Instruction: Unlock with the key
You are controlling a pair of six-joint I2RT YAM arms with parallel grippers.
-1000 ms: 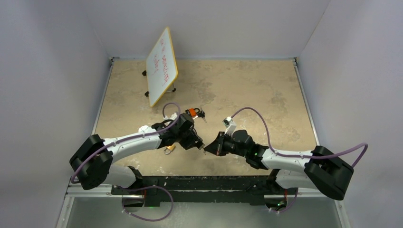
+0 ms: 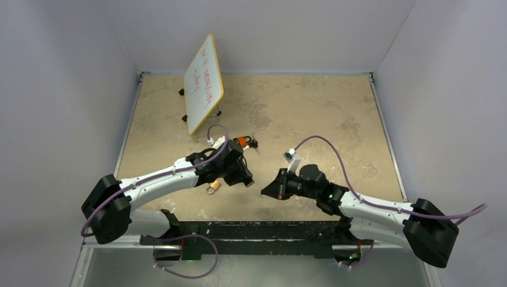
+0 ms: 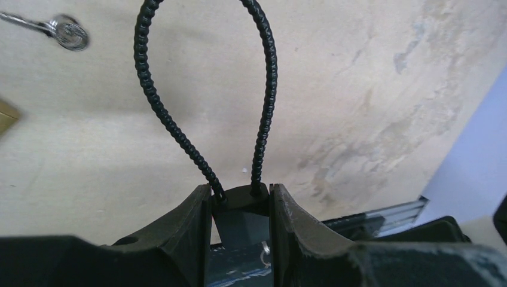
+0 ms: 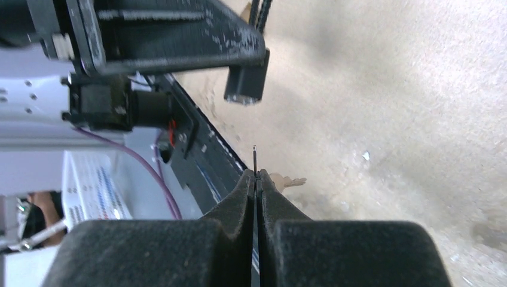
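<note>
A black cable lock with a long braided shackle is gripped by my left gripper, its body between the fingers; in the right wrist view the lock's body (image 4: 246, 81) shows beyond my right gripper. My right gripper is shut on a key (image 4: 286, 181), whose head shows just past the fingertips with a thin shaft pointing toward the lock, a short gap apart. In the top view the left gripper (image 2: 242, 176) and right gripper (image 2: 269, 190) face each other.
An orange padlock (image 2: 241, 141) with keys lies behind the left arm, a brass padlock (image 2: 212, 186) in front of it. A whiteboard (image 2: 203, 84) stands at back left. The right and back of the table are mostly clear.
My right arm has drawn back to the right, away from the lock, opening a gap. My left arm has shifted slightly.
</note>
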